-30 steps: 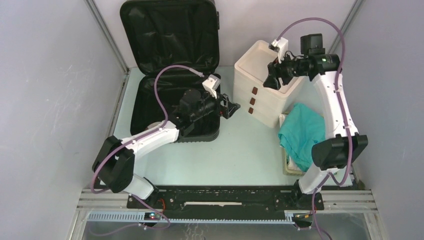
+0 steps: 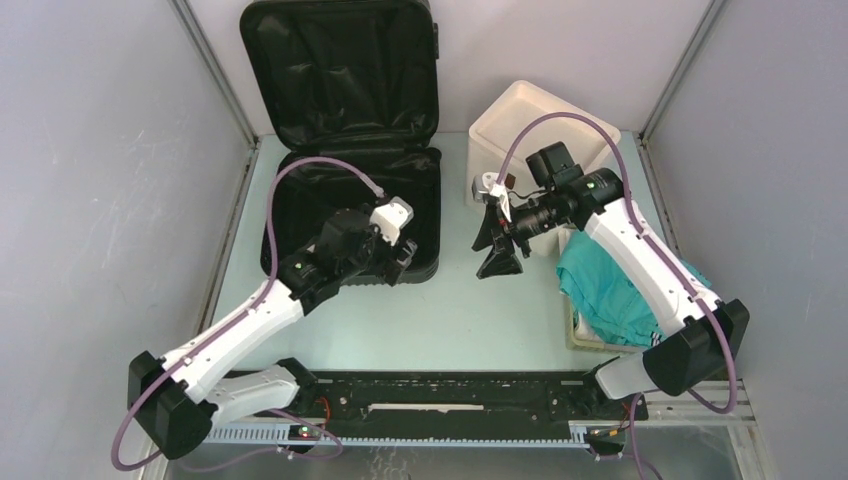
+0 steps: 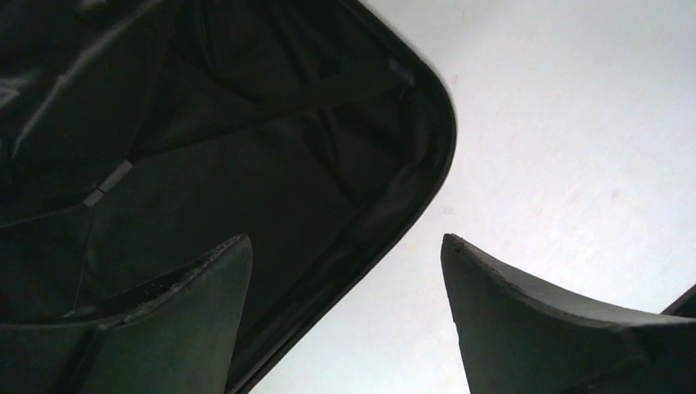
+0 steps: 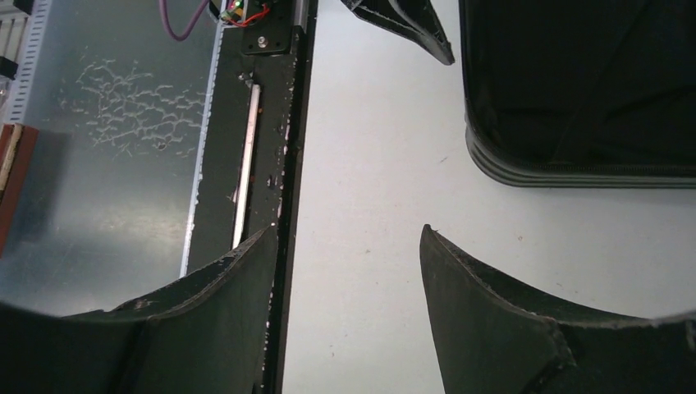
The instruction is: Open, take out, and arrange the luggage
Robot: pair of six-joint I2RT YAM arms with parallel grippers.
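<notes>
The black suitcase lies open at the back left, its lid raised against the wall. In the top view, most of its visible base is bare black lining; the left arm covers part of it. My left gripper hangs over the case's front right corner. In the left wrist view its fingers stand wide open with nothing between. To the case's right, my right gripper is open and empty above bare table. In the right wrist view the case's rounded edge shows at the upper right.
A white drawer box stands at the back right, partly behind the right arm. In front of it, teal cloth fills a pale basket. The table's front middle is clear.
My left gripper has drawn back leftward and toward the front, over the suitcase corner. My right gripper has come from above the white box leftward and forward, over the open table.
</notes>
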